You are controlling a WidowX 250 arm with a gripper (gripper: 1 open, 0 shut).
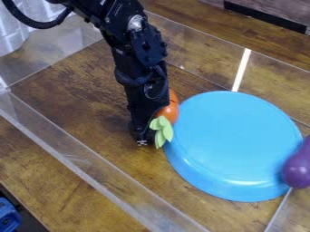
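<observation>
My black gripper (pixel 148 122) reaches down from the top to the wooden floor, just left of a blue round plate or lid (pixel 233 145). An orange carrot toy (pixel 169 111) with pale green leaves lies at the gripper, partly behind it, by the plate's left edge. Whether the fingers are closed on it cannot be told.
A purple eggplant toy (pixel 295 165) is at the plate's right edge. Clear walls bound the wooden area (pixel 72 100), whose left part is free. A blue object (pixel 6 216) sits outside at the lower left.
</observation>
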